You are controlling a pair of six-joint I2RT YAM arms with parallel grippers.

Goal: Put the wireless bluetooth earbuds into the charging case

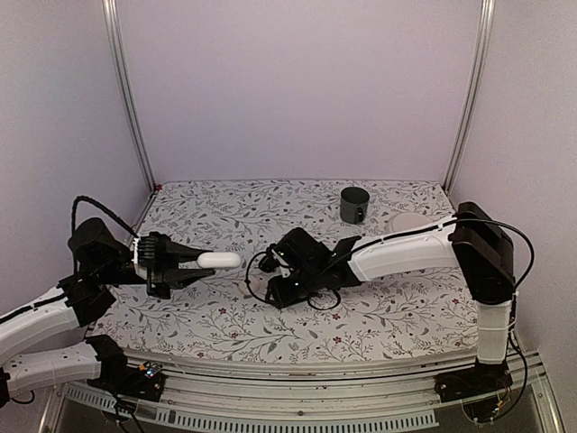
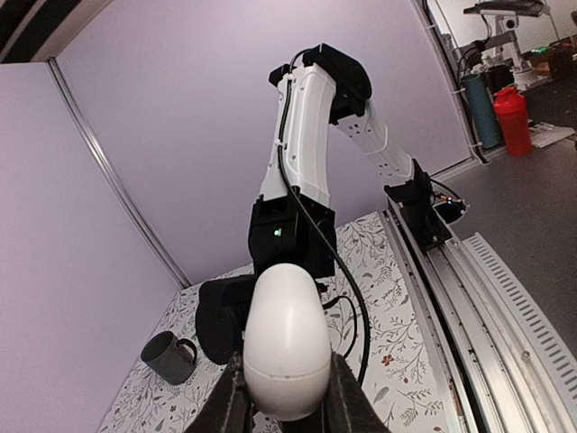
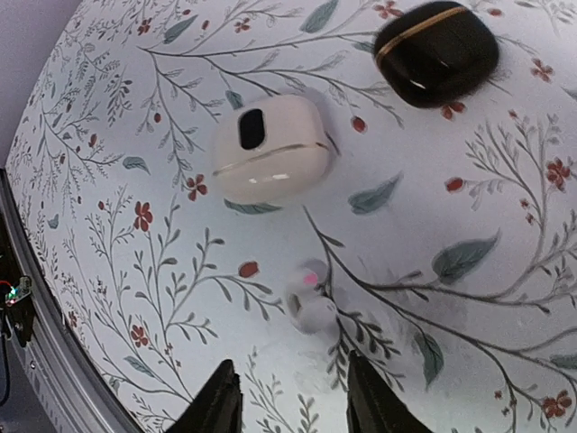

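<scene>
My left gripper point(image 1: 189, 266) is raised at the left, shut on a white oblong case point(image 2: 287, 343), whose lid looks closed. My right gripper is low over the middle of the table, part open with nothing visible between its fingers. Just beyond those fingers in the right wrist view lies a small white earbud-like piece point(image 3: 311, 307) with a pink spot. Further on lie a cream case point(image 3: 270, 158) with a dark oval and a black case point(image 3: 435, 54), both resting on the floral table. In the top view my right arm mostly hides them.
A dark grey mug point(image 1: 354, 203) stands at the back right, with a pale round object point(image 1: 407, 219) near it, partly behind the right arm. The front and left of the floral tabletop point(image 1: 207, 325) are mostly free.
</scene>
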